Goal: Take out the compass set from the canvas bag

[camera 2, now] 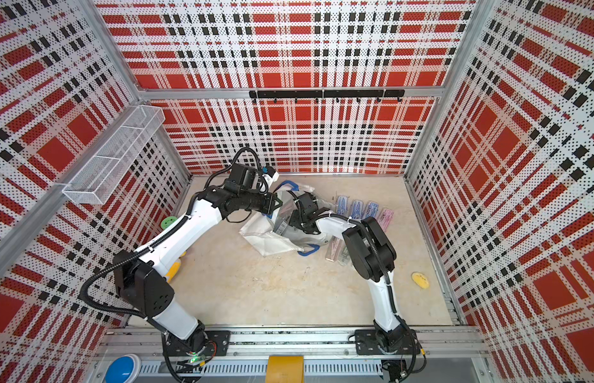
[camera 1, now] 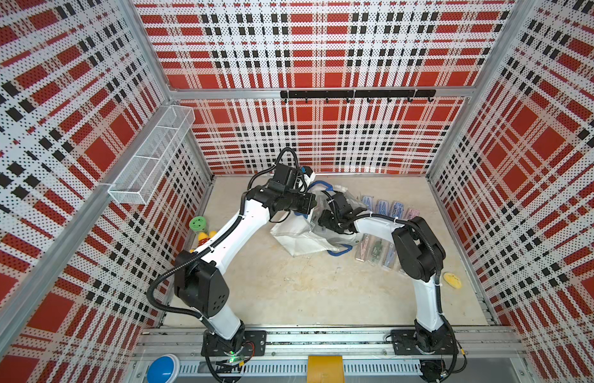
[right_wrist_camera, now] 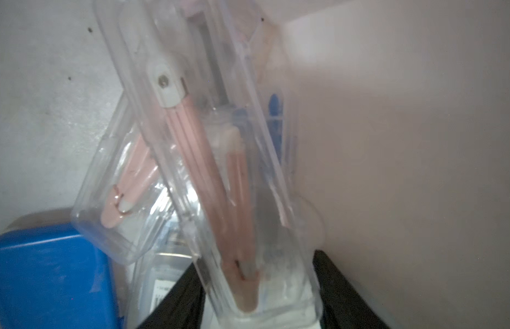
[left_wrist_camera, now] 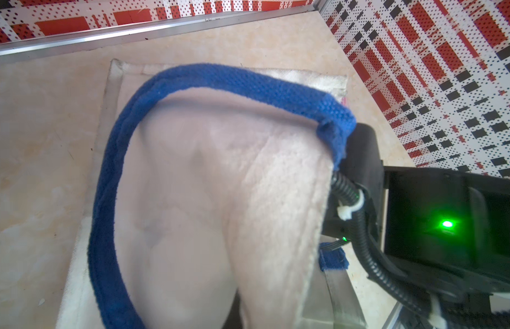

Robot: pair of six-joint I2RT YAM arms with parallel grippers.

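Observation:
The white canvas bag (camera 1: 297, 239) with blue handles (left_wrist_camera: 109, 192) lies mid-table. My left gripper (camera 1: 306, 203) is at its opening; in the left wrist view bag fabric hides most of the fingers, so their state is hard to see. My right gripper is inside the bag, its fingers either side of a clear compass set (right_wrist_camera: 205, 170) with pink compasses. I cannot tell whether they touch it. More clear cases (right_wrist_camera: 118, 203) and a blue case (right_wrist_camera: 49, 274) lie beneath and beside it.
Several compass cases (camera 1: 381, 205) lie right of the bag. A yellow object (camera 1: 451, 279) is at the right front, green and yellow items (camera 1: 196, 222) at the left edge. The front middle of the table is clear. A wire basket (camera 1: 150, 153) hangs on the left wall.

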